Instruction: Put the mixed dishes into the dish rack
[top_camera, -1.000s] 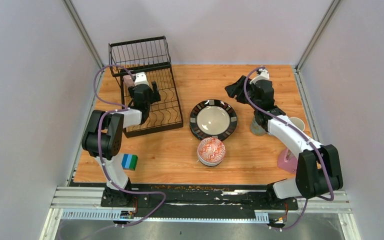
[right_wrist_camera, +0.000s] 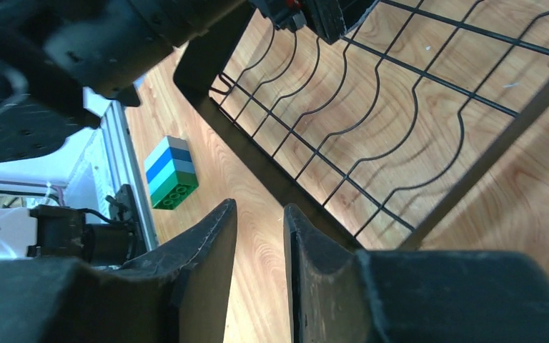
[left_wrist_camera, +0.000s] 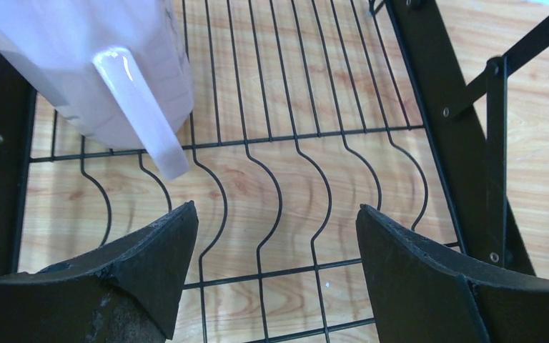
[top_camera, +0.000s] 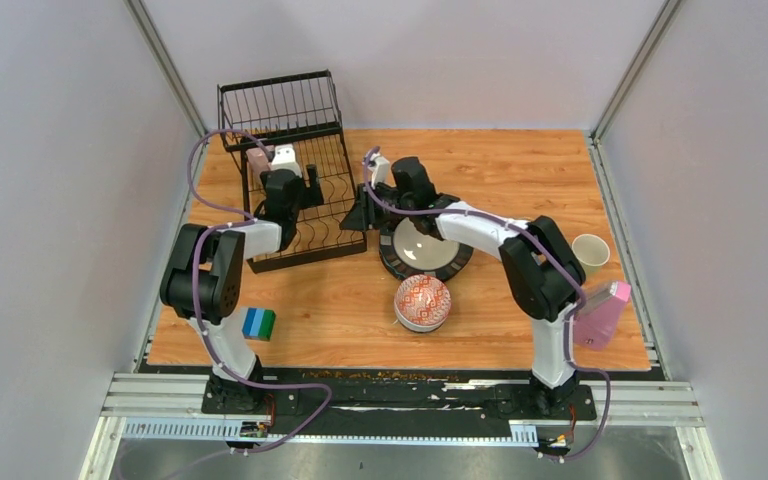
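Note:
The black dish rack (top_camera: 290, 262) stands at the left back, with a pale pink item (top_camera: 258, 158), seen close in the left wrist view (left_wrist_camera: 114, 86), inside it. My left gripper is open over the rack's wire floor, near that item. My right gripper has come to the rack's right edge and is shut; whether anything is between its fingers cannot be seen. A dark-rimmed plate (top_camera: 427, 260) lies partly under the right arm, and bowls (top_camera: 422, 300) with a red pattern on top sit in front of it.
A cream cup (top_camera: 590, 250) and a pink object (top_camera: 600, 315) are at the right. Green and blue blocks (top_camera: 260, 322) lie at the front left, seen also in the right wrist view (right_wrist_camera: 171, 179). The back middle of the table is clear.
My right arm has swung left from the back right, over the plate, to the rack's right edge. The left arm has barely moved.

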